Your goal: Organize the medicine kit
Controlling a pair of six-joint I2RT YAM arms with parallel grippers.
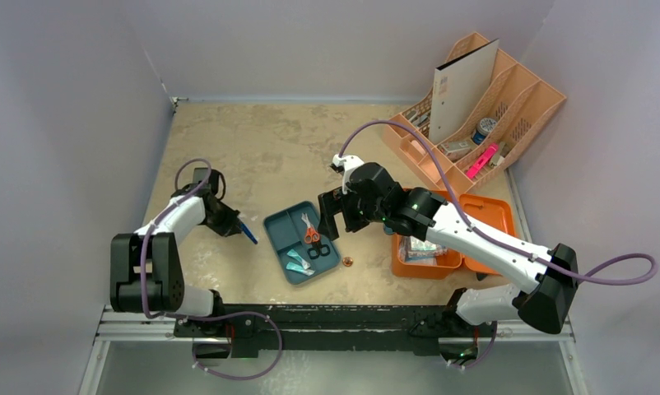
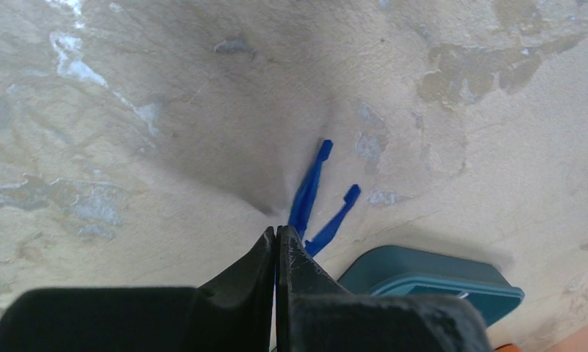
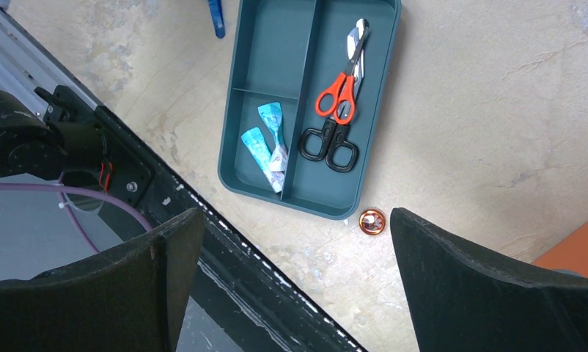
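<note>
Blue tweezers (image 2: 306, 194) reach out past the fingertips of my left gripper, their two prongs apart. That gripper is shut, and nothing shows between its fingers; the tweezers' rear part is hidden behind them. In the top view the tweezers (image 1: 248, 232) point down-right, left of the teal tray (image 1: 269, 234). My right gripper is open and empty above the tray's near end. Inside the tray's long compartment are orange-handled scissors (image 3: 336, 97) and black-handled scissors (image 3: 341, 150). Two pale-blue packets (image 3: 274, 125) lie in its small compartment; the other compartment (image 3: 276, 51) is bare.
A small round copper-coloured item (image 1: 347, 261) lies just off the tray's corner. The orange box (image 1: 425, 268) holding packets is at the right, partly under the right arm. A peach organizer (image 1: 520, 107) stands behind. The table's back left is clear.
</note>
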